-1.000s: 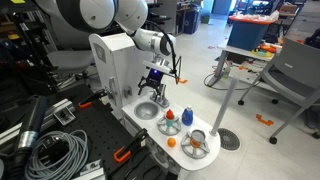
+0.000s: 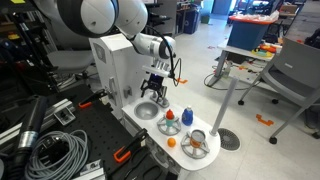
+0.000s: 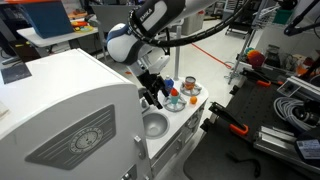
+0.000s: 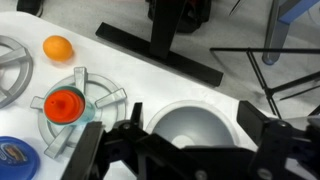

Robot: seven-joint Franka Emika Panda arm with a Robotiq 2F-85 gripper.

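Note:
My gripper stands open, its dark fingers (image 4: 122,140) wide apart with nothing between them. It hangs above the round silver basin (image 4: 195,127) in the white toy kitchen top. In exterior view 1 the gripper (image 2: 152,87) is just behind the basin (image 2: 146,110). To its right a red-topped teal cup (image 2: 170,115) sits on a burner; the wrist view shows this cup (image 4: 65,105) from above. A blue bottle with a white cap (image 2: 187,116), a metal pot (image 2: 196,136) on another burner and an orange (image 2: 172,141) stand farther along the top.
A white cabinet (image 3: 75,120) rises close beside the arm. Beyond the front edge runs the black foot of a stand on the floor. Coiled cable (image 2: 62,155) lies on the dark table in front. A faucet post stands near the basin.
The gripper appears slightly lower and turned compared with about a second ago. The bottle, cup, pot and orange have stayed where they were.

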